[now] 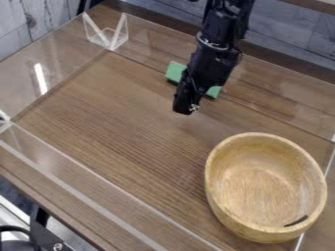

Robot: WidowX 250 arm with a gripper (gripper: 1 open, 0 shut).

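Note:
The black robot arm reaches down from the top of the view to my gripper (187,103), which is low over the wooden surface (118,132) near its middle. The gripper looks shut, with nothing visible between its fingers. A green object (175,73) lies just behind it, partly hidden by the arm and gripper.
A large tan bowl (262,216) sits at the front right. The left and front middle of the surface are clear. Clear plastic corner pieces (105,34) stand at the back left, and a wall runs along the back right.

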